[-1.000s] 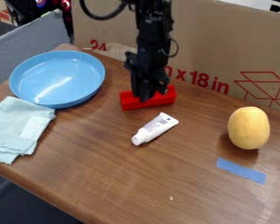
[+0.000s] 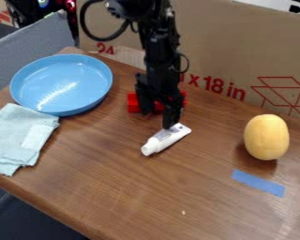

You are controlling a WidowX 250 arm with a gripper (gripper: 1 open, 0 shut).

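Observation:
The black gripper (image 2: 164,114) hangs low over the middle of the wooden table, its fingertips just above the upper end of a white tube (image 2: 160,142), open as far as can be seen. Behind it lies a red block (image 2: 135,103), partly hidden by the gripper.
A blue plate (image 2: 61,82) and a folded pale cloth (image 2: 18,137) sit at the left. A yellow potato-like object (image 2: 265,137) and a blue strip (image 2: 258,183) are at the right. A cardboard wall stands behind; the front of the table is clear.
The gripper has come down and toward the front, from over the red block to the upper end of the white tube. The objects on the table look unmoved.

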